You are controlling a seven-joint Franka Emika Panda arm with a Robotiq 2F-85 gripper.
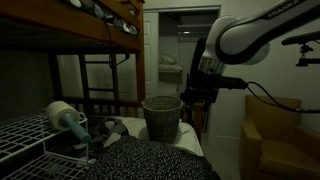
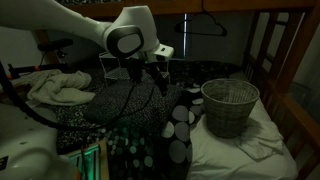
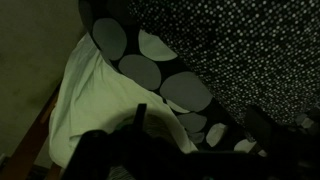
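Note:
My gripper (image 2: 163, 68) hangs in the air above the bed, to the left of the wicker basket in exterior view 2. Its two dark fingers stand apart at the bottom of the wrist view, open, with nothing seen between them. The grey woven basket (image 2: 229, 106) stands upright on the white bedding (image 2: 215, 153); in exterior view 1 the same basket (image 1: 162, 118) is just left of the gripper. Below the wrist camera lie a black speckled cloth (image 3: 235, 50), a strip with grey and white dots (image 3: 140, 70) and white cloth (image 3: 95, 105).
A wire rack (image 1: 25, 135) with a pale cylindrical item (image 1: 66, 118) is at the left. The wooden bunk frame (image 1: 70, 33) overhangs the bed. An armchair (image 1: 280, 142) stands at the right. A crumpled pale cloth (image 2: 60, 88) lies beyond the arm.

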